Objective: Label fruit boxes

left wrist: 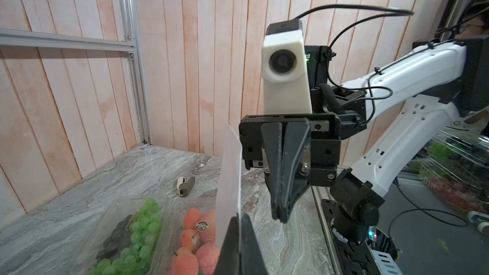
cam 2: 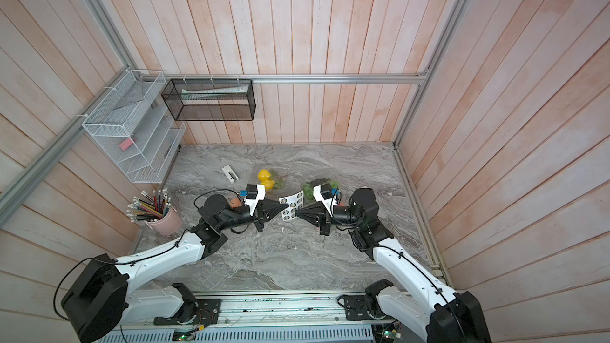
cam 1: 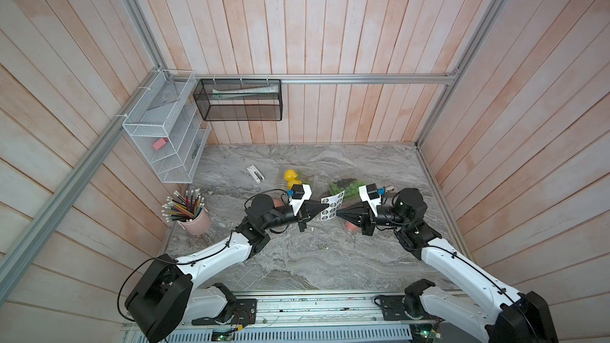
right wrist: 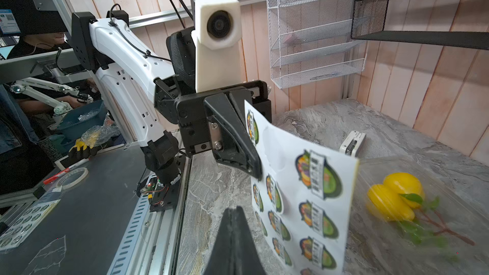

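Observation:
A white sheet of round fruit stickers (right wrist: 318,198) is held upright by my left gripper (cam 1: 324,205), its fingertips shut on the sheet's edge (left wrist: 228,183). Facing it, my right gripper is shut with nothing between its fingers, just beside the sheet. Below are clear boxes holding green and dark grapes (left wrist: 142,229), pink peaches (left wrist: 203,254) and yellow lemons (right wrist: 394,198).
A stapler (cam 1: 254,173) lies at the back left. A pink cup of pens (cam 1: 194,222) stands at the left. A white wire rack (cam 1: 162,130) and black wire basket (cam 1: 238,108) hang on the walls. The front counter is clear.

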